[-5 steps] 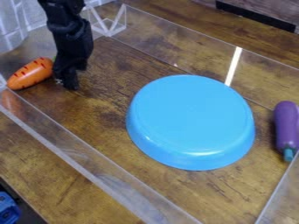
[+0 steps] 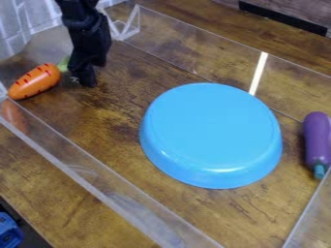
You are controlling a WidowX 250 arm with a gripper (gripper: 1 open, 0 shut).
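Note:
My black gripper is low at the upper left, beside the green end of an orange toy carrot, which lies near the clear wall of the enclosure. Whether the fingers are open or shut on it is hard to see. A light-blue round dish, apparently upside down, sits in the middle right. A purple toy eggplant lies at the right edge.
Clear walls border the wooden floor on several sides. A blue object shows at the lower left corner, outside the wall. The floor between carrot and dish is clear.
The gripper has shifted slightly to the right, and more of the carrot's green end now shows beside it. The dish and eggplant have not moved.

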